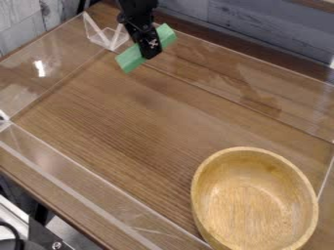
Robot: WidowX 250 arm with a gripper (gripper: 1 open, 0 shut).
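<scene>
At the top of the camera view the dark gripper (pixel 141 39) is shut on a green block (pixel 132 58), a flat, mint-coloured piece held at a tilt over the back left of the wooden table (pixel 156 127). A clear, see-through plastic item (pixel 104 35) is just left of the gripper; its exact shape is hard to tell.
A large round pale wooden bowl (pixel 255 200) sits at the front right. The middle of the table is bare. A wall edge runs along the back right, and dark clutter lies beyond the table's lower-left edge.
</scene>
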